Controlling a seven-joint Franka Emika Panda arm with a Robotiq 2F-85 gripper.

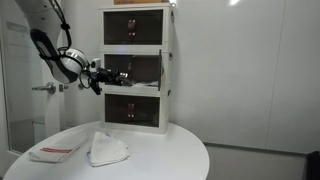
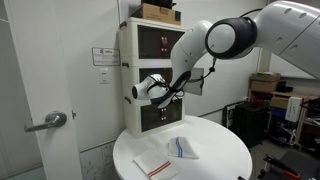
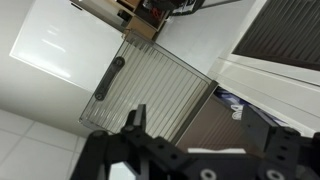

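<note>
In the wrist view my gripper stands open, its dark fingers apart at the bottom with nothing seen between them. Beyond them is a ribbed, see-through cabinet door (image 3: 150, 88) with a black handle (image 3: 110, 78), swung open. Exterior view 1 has the gripper (image 1: 120, 78) at the left front of the middle compartment of a white three-tier cabinet (image 1: 134, 91). That compartment's door (image 1: 160, 72) shows nearly edge-on at the right. Something pale and blue, perhaps cloth (image 3: 232, 102), is partly visible inside.
Two folded cloths, one with red stripes (image 1: 58, 148) and one with blue stripes (image 1: 107, 149), lie on the round white table (image 1: 170, 160). The table's right side is clear. A cardboard box (image 2: 158, 13) sits on the cabinet.
</note>
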